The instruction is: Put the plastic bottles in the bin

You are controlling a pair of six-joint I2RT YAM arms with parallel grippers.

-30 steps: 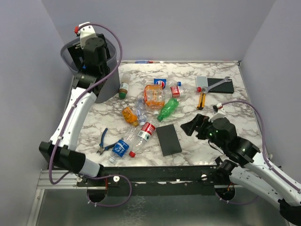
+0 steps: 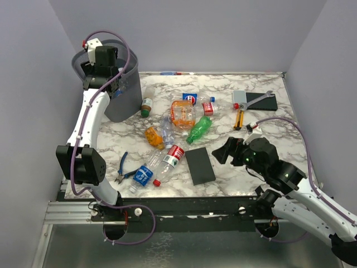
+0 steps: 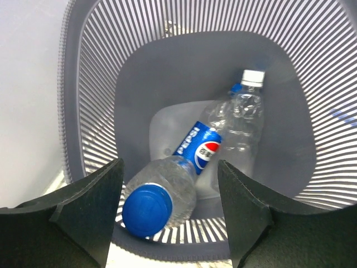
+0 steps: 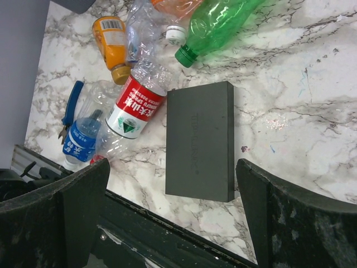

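Observation:
My left gripper hangs over the grey bin (image 2: 125,95), open with nothing gripped. Below it, inside, lie a blue-capped bottle (image 3: 162,195), a Pepsi-labelled bottle (image 3: 198,145) and a white-capped bottle (image 3: 242,128). On the table lie a red-label bottle (image 2: 170,161), blue-label bottle (image 2: 144,174), orange bottle (image 2: 154,135), clear bottle (image 2: 167,131), large orange-tinted bottle (image 2: 181,114), green bottle (image 2: 199,128), Pepsi bottle (image 2: 189,97) and several others. My right gripper (image 2: 228,149) is open at the right, above the table.
A dark flat box (image 4: 198,145) lies mid-front; pliers (image 2: 124,167) lie front left. A wrench (image 2: 256,99), dark slab (image 2: 268,103) and yellow-handled tool (image 2: 239,119) sit back right. Grey walls border both sides and back.
My left arm has shifted slightly leftward over the bin. The right arm and table objects look nearly unchanged.

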